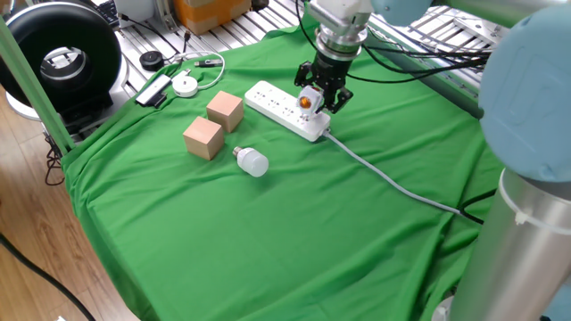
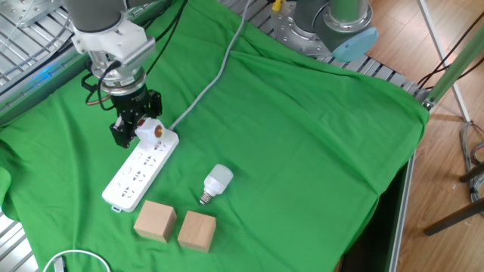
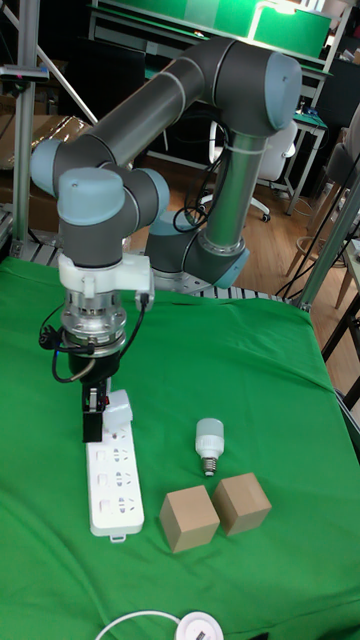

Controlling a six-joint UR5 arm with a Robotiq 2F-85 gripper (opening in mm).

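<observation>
A white lamp-socket adapter (image 1: 311, 99) with an orange-brown opening is at the cable end of the white power strip (image 1: 277, 106). My gripper (image 1: 321, 89) has its black fingers on either side of the adapter and looks shut on it. From exterior view 2, the adapter (image 2: 149, 131) stands over the strip's end (image 2: 140, 175); whether its pins sit in the holes is hidden. In exterior view 3 the adapter (image 3: 118, 409) shows beside the dark gripper. A white bulb (image 1: 252, 161) lies on its side on the green cloth, apart from the gripper.
Two wooden blocks (image 1: 204, 138) stand near the bulb. The strip's grey cable (image 1: 393, 183) runs across the cloth toward the arm's base. A white cable and puck (image 1: 185, 86) lie at the cloth's far left edge. The front of the green cloth (image 1: 268, 250) is clear.
</observation>
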